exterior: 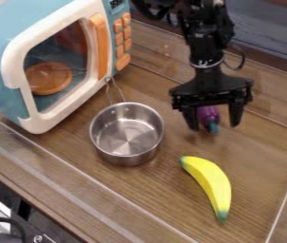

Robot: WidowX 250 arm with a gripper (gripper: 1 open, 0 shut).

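Note:
My black gripper (212, 111) hangs open over the wooden table, directly above a purple object (208, 118), which stands between its fingers and is partly hidden by them; whether they touch it I cannot tell. A yellow banana (210, 181) lies in front of the gripper, and a steel pot (125, 133) with its handle toward the back sits to the left.
A toy microwave (19, 47) in light blue and white, with an orange bowl (48, 78) inside, fills the back left. The table (273, 171) is bare at the right.

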